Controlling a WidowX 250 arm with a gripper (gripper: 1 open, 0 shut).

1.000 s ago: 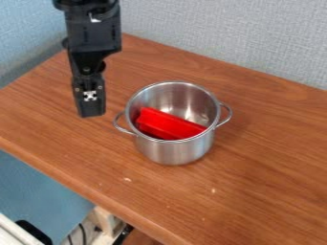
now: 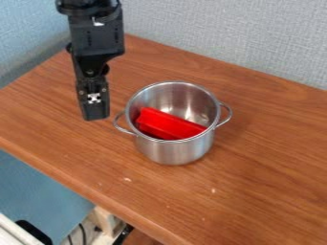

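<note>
A steel pot [image 2: 179,148] with two side handles stands on the wooden table, and a red bar-shaped object [image 2: 165,123] lies inside it. My black gripper [image 2: 94,103] hangs upper left of the pot, apart from it, fingers pointing down. The view is side-on to the fingers, so the gap between them is hard to see; nothing held shows.
The table [image 2: 255,177] is clear to the right and in front of the pot. Its left front edge drops to a blue surface [image 2: 32,182]. Walls close off the back and left.
</note>
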